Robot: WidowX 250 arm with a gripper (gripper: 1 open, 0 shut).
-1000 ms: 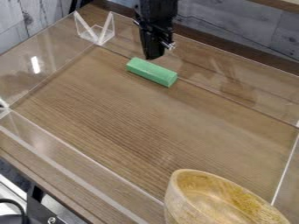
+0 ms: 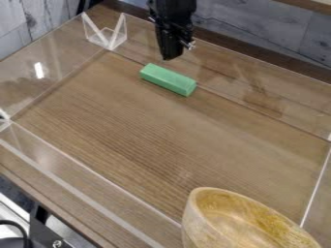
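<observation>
A black gripper (image 2: 172, 35) hangs at the top centre of the camera view, over the back of the wooden table. A green rectangular block (image 2: 168, 79) lies on the table a little below it in the picture. The gripper is apart from the block. Whether its fingers are open or shut is too small and dark to tell.
A large yellow bowl-like container (image 2: 239, 222) fills the bottom right. A clear plastic V-shaped piece (image 2: 106, 31) stands at the back left. A grey wall runs along the back. The middle and left of the wooden table (image 2: 135, 136) are clear.
The gripper has shifted very slightly upward. The green block lies where it was.
</observation>
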